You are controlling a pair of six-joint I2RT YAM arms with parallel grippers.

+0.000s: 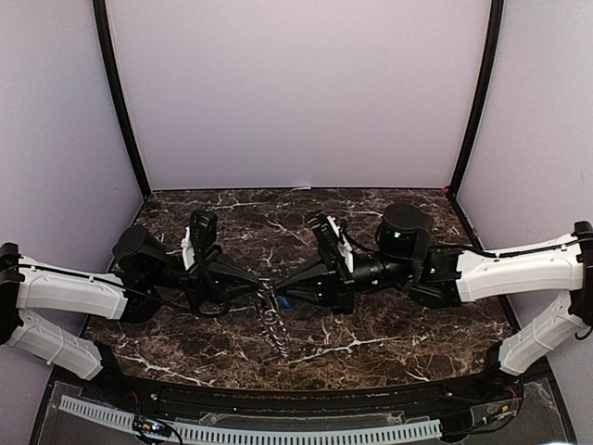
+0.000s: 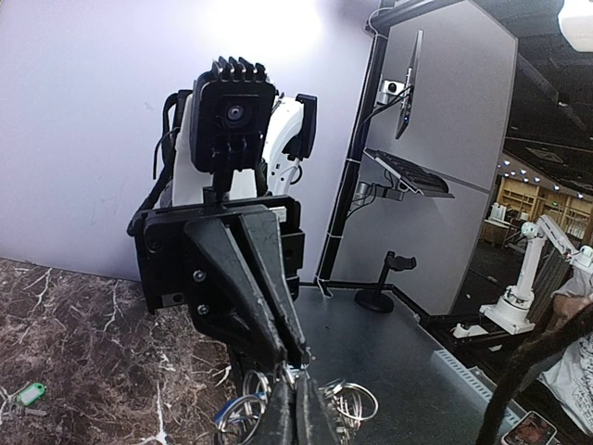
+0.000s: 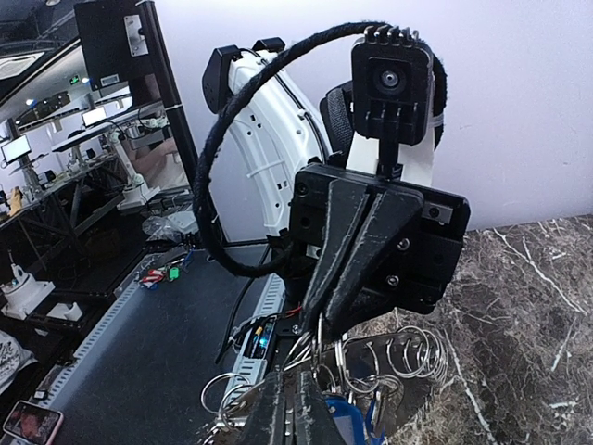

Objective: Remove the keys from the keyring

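Observation:
My left gripper [image 1: 258, 286] is shut on the keyring bunch [image 1: 273, 326], a string of linked silver rings hanging below its tips. In the right wrist view, wire rings [image 3: 422, 352] and a blue key tag [image 3: 345, 420] show below the left gripper's tips. My right gripper [image 1: 281, 290] has its tips close to the left gripper's, beside the top of the bunch, over the blue tag [image 1: 284, 303]. Its fingers [image 3: 269, 413] stand close together with a narrow slit; whether a ring or key lies between them is hidden. More rings [image 2: 352, 403] surround the tips in the left wrist view.
A green-tagged key [image 2: 31, 394] lies on the brown marble tabletop [image 2: 111, 362], off to the side in the left wrist view. In the top view, the marble [image 1: 398, 348] in front of the right arm is clear. The two grippers nearly touch.

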